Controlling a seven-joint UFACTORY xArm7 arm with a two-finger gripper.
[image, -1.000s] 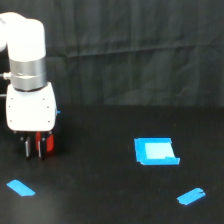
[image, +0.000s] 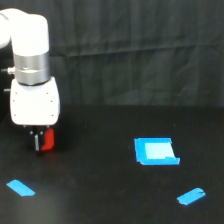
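Note:
A white arm reaches down at the left of the camera view, its gripper (image: 41, 143) low over the black table. Right at the fingers is a small red object (image: 48, 139), partly covered by them. Whether the fingers grip it or merely stand in front of it cannot be made out at this size. How far the gripper's fingers stand apart is not clear either.
A white square (image: 158, 151) framed by blue tape (image: 152, 162) lies right of centre. One blue tape strip (image: 20, 188) is at the front left, another (image: 190, 196) at the front right. Bare black table (image: 98, 165) separates the arm from the square.
The gripper has shifted slightly right and up in the view and appears turned. The red object now shows mainly at the fingers' right side. The blue-taped square has stayed put.

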